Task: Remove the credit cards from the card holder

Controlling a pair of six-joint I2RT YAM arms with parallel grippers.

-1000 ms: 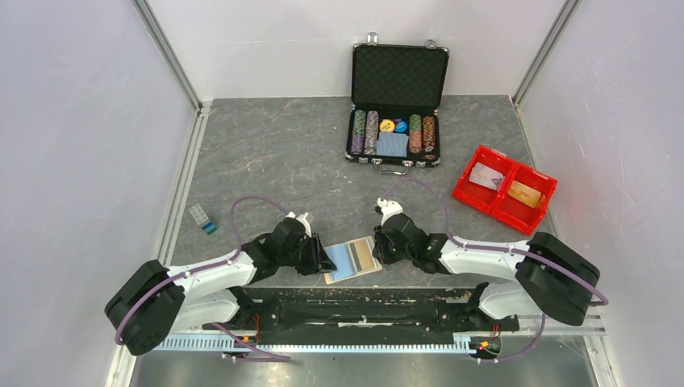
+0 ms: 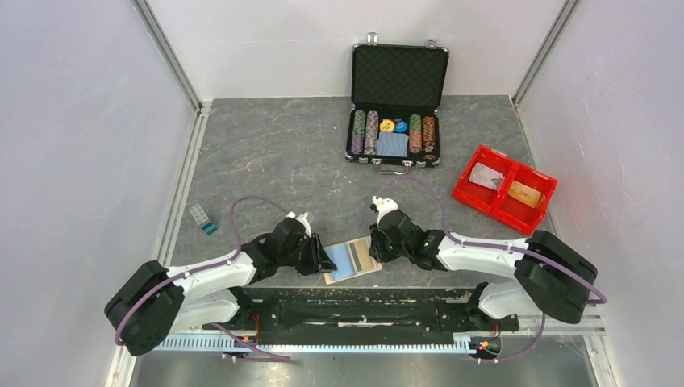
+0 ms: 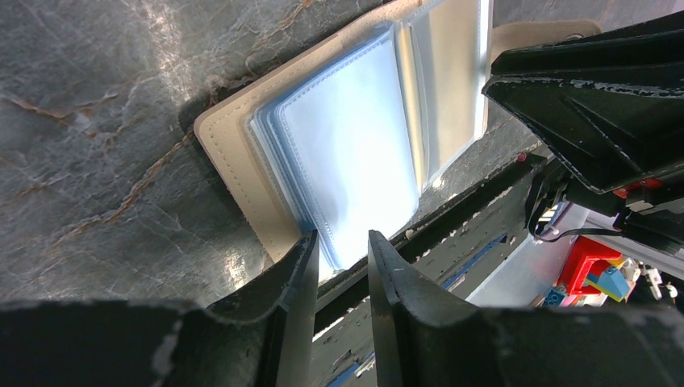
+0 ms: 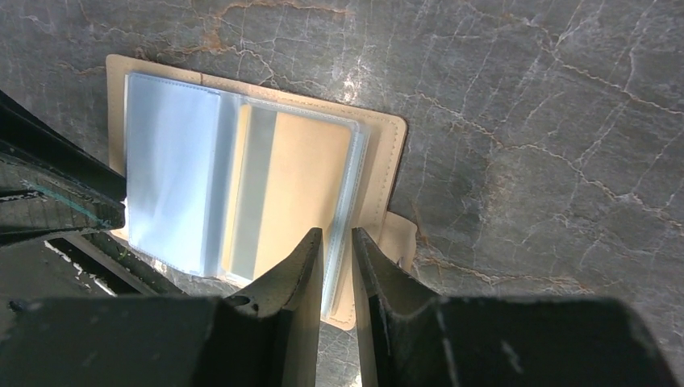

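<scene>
The tan card holder lies spread open near the table's front edge, between both arms. Its blue card sleeves are on the left half, clear sleeves over tan on the right half. My left gripper is part open, its fingertips at the lower edge of the blue sleeves; no card shows between them. Over the right edge of the holder hovers my right gripper, also part open, with nothing seen gripped. Whether its fingertips touch the clear sleeves cannot be told.
A red divided tray on the right holds a whitish card and an orange card. An open case of poker chips stands at the back. A small grey-and-teal block lies far left. The middle is clear.
My right arm has shifted slightly left over the holder's right edge. The left arm and the holder look unmoved.
</scene>
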